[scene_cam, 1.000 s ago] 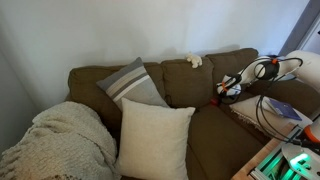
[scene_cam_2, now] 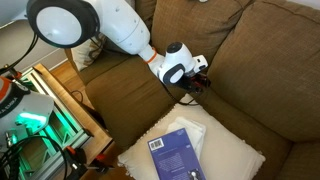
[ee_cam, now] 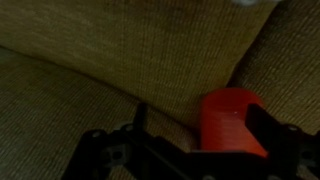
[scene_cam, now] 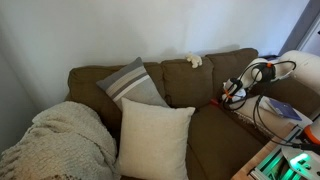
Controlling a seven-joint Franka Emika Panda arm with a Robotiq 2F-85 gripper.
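Note:
A red, rounded object [ee_cam: 230, 122] lies against the brown couch cushions in the wrist view, near the seam where they meet. My gripper stands open over it, its dark fingers spread apart. The red object is in the gap, closer to the right finger [ee_cam: 262, 126], which overlaps its edge; contact cannot be told. In exterior view 1 a small red patch [scene_cam: 214, 102] shows on the couch beside my gripper [scene_cam: 226, 101]. Exterior view 2 has the gripper [scene_cam_2: 196, 88] low at the seat, with a bit of the red object showing beside it.
A purple book [scene_cam_2: 177, 158] rests on a pale cushion [scene_cam_2: 225, 150] at the near end of the couch. Farther along are a cream pillow [scene_cam: 154, 140] and a striped pillow [scene_cam: 132, 84]. A white plush toy [scene_cam: 194, 60] sits atop the backrest. Open seat lies between.
My arm's wrist has shifted slightly lower, staying close to the red patch on the couch. Pillows, plush toy and book have not moved.

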